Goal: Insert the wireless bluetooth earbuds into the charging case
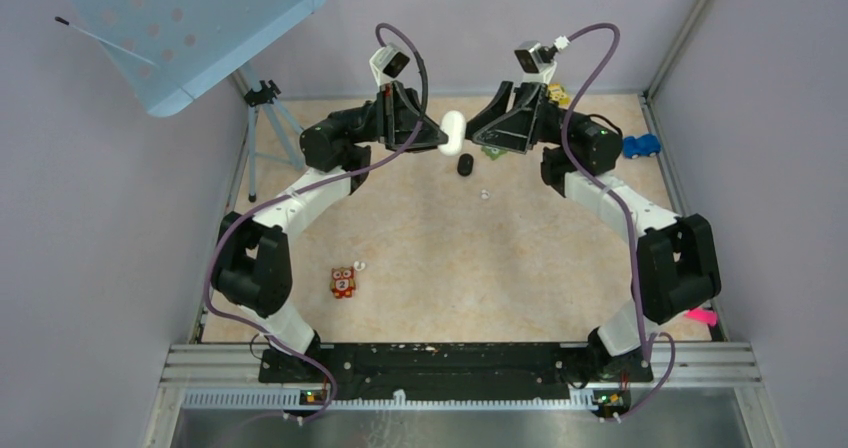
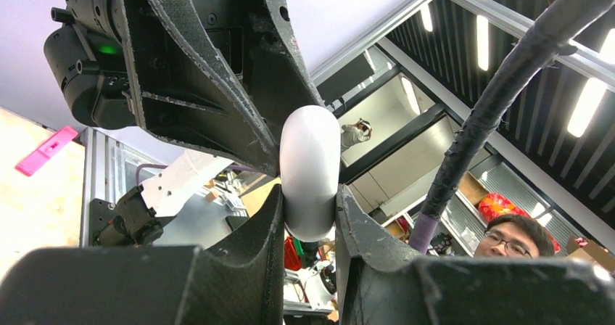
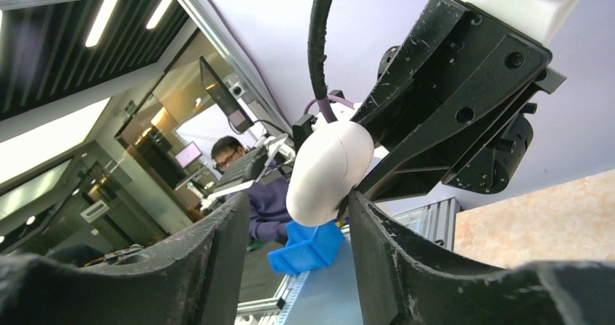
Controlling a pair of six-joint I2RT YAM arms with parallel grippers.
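The white charging case [image 1: 452,133] is held up in the air near the back middle, and my left gripper [image 1: 442,139] is shut on it. It looks closed: a thin seam line runs across the case [image 3: 330,173] in the right wrist view, so its inside is hidden. Just to the right of it, my right gripper [image 1: 471,135] stands part open with nothing between its fingers. Two small white pieces that look like earbuds lie on the table: one small white piece [image 1: 485,195] near the middle, another small white piece [image 1: 360,266] at the left.
On the table [image 1: 430,268] are an owl toy [image 1: 343,283], a black oval object [image 1: 465,165] below the case, a blue toy car [image 1: 641,146] and a pink item [image 1: 702,316] at the right edge. The front middle is clear.
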